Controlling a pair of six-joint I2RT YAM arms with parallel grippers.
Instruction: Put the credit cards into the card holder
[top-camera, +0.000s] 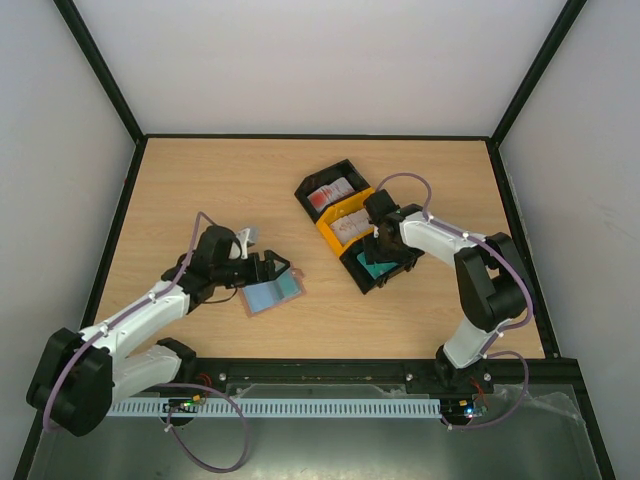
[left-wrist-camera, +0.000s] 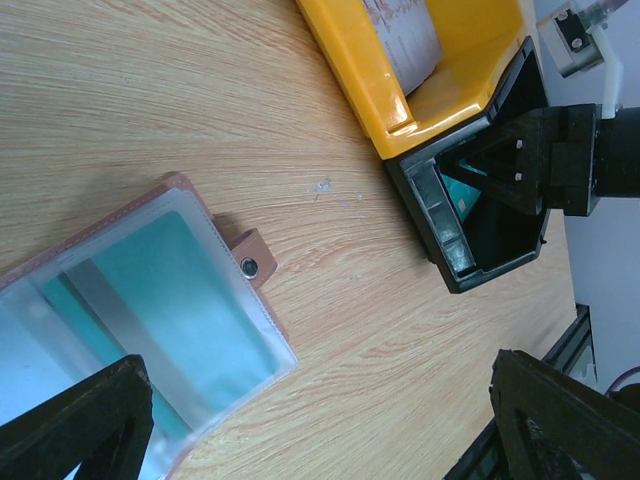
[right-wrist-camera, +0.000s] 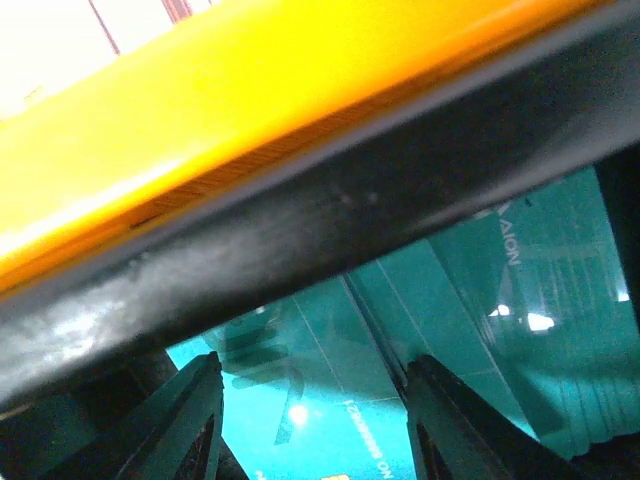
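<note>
The card holder (left-wrist-camera: 205, 310) lies spread on the table, with clear pockets, a brown edge and a snap tab (left-wrist-camera: 255, 262); blue and teal show through it. Above it hangs my left gripper (top-camera: 276, 263), open and empty. Several teal cards (right-wrist-camera: 330, 365) stand loosely in the black front bin (left-wrist-camera: 468, 262). Down in that bin is my right gripper, its fingertips apart over the cards. One finger (right-wrist-camera: 440, 420) overlaps the edge of the front card; I cannot tell whether it touches.
Beside the black bin are a yellow bin (top-camera: 333, 243) with pale cards (top-camera: 350, 226) and a second black bin (top-camera: 307, 207) with red and white cards (top-camera: 331, 193). Bare table lies between the holder and the bins.
</note>
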